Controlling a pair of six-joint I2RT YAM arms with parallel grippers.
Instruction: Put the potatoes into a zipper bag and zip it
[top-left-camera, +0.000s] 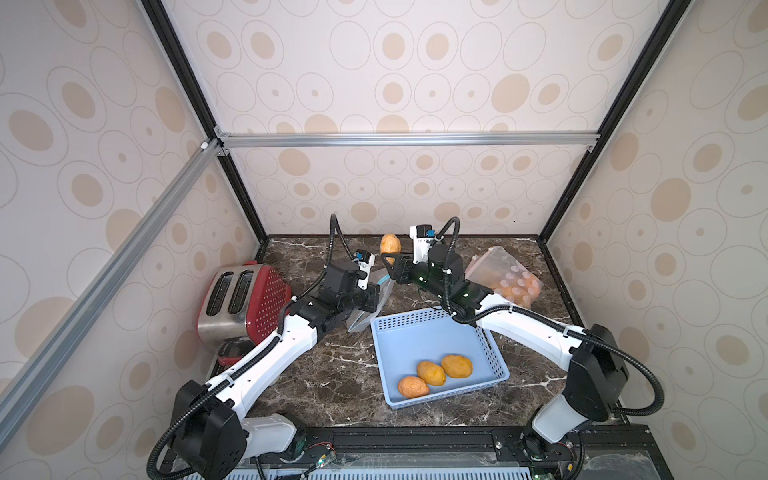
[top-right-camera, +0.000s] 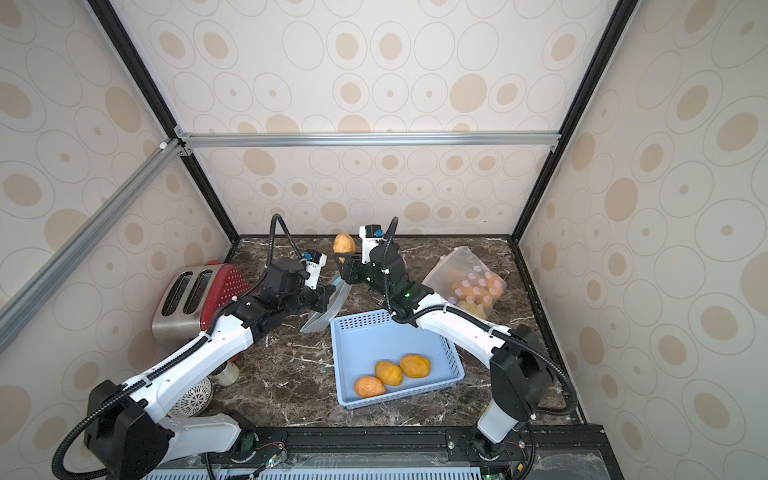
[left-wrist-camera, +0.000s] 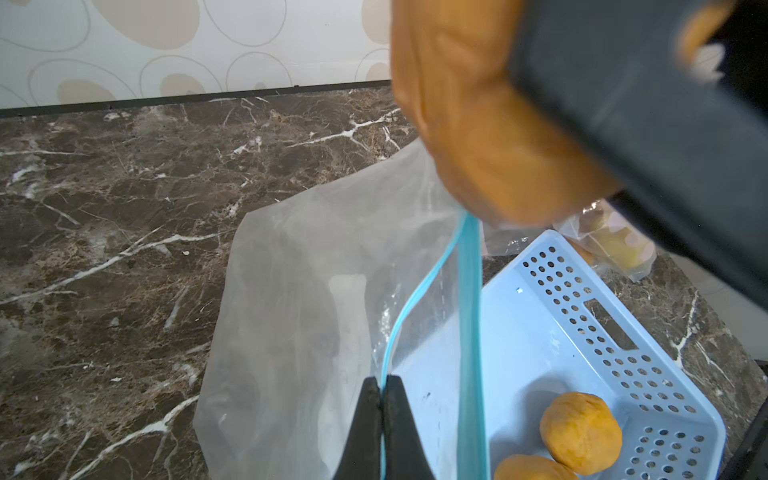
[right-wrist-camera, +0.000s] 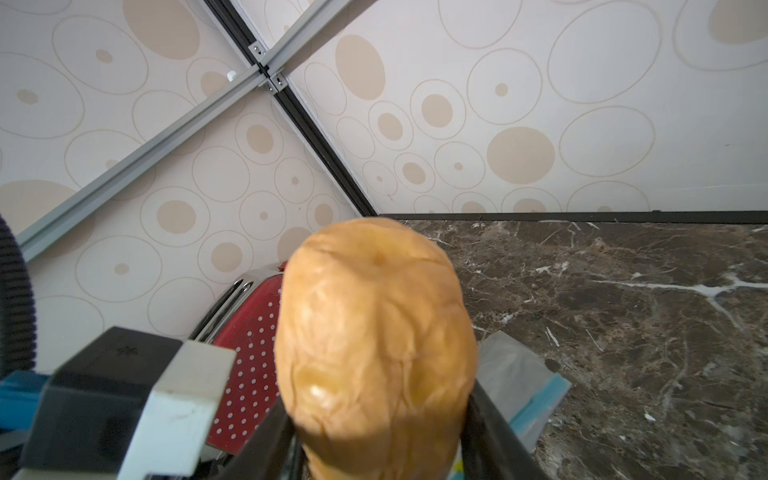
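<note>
My right gripper (top-left-camera: 395, 264) is shut on an upright potato (right-wrist-camera: 376, 328), raised above the zipper bag in the top views. The clear bag (left-wrist-camera: 296, 296) with its cyan zip strip hangs from my left gripper, which is shut on the near part of the strip. In the left wrist view the potato (left-wrist-camera: 472, 112) looms over the bag's mouth. Below, the blue basket (top-left-camera: 384, 352) holds three more potatoes (top-left-camera: 413, 386) along its near side.
A red toaster (top-left-camera: 264, 304) stands at the left. Another translucent bag with round contents (top-right-camera: 472, 284) lies at the back right. Bare counter (top-right-camera: 288, 360) shows left of the basket.
</note>
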